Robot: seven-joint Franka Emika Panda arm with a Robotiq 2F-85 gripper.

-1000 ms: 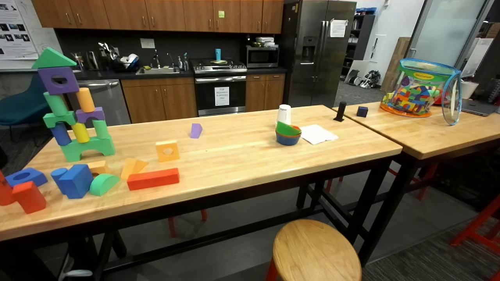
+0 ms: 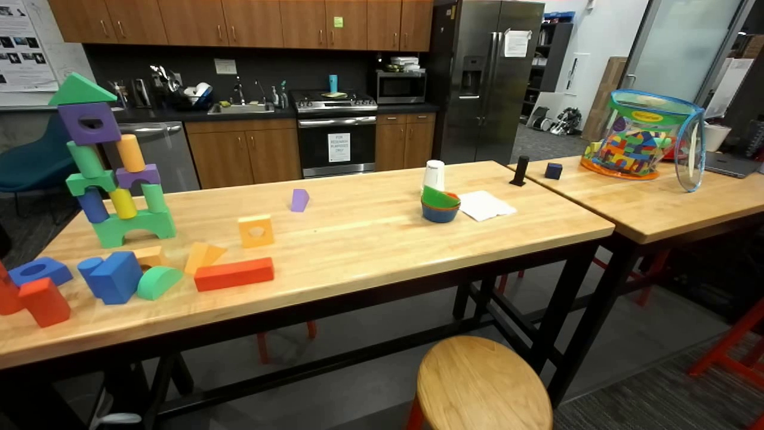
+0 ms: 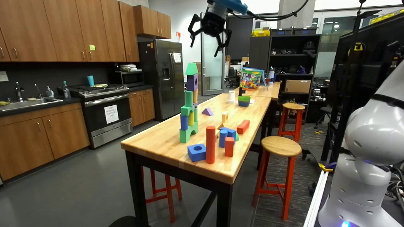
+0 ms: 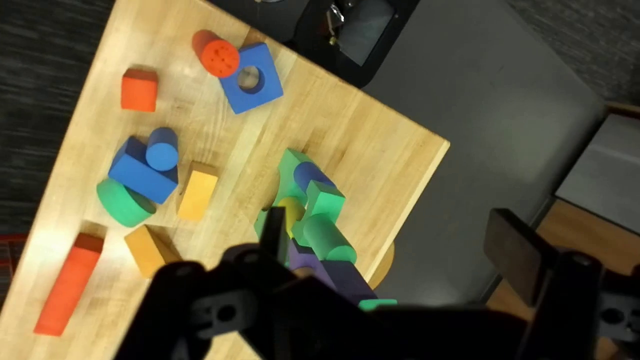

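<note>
My gripper (image 3: 204,50) hangs high above the table in exterior view 2, its fingers spread wide and nothing between them. In the wrist view one finger (image 4: 274,234) overlaps the stacked tower from above, while the other is over the floor side. The tower (image 2: 92,165) stands upright at the table's left end, built from a green arch, blue and yellow cylinders, green and purple pieces. A purple block with a hole (image 2: 89,122) sits near its top, and a green triangle (image 2: 81,89) caps it. Exterior view 1 does not show the gripper.
Loose blocks lie near the tower: a red bar (image 2: 234,275), a blue block (image 2: 117,277), a green half-round (image 2: 159,282) and a tall red cylinder (image 3: 210,144). Bowls (image 2: 440,206) and a white cup (image 2: 434,175) stand farther along. The table's middle is mostly clear.
</note>
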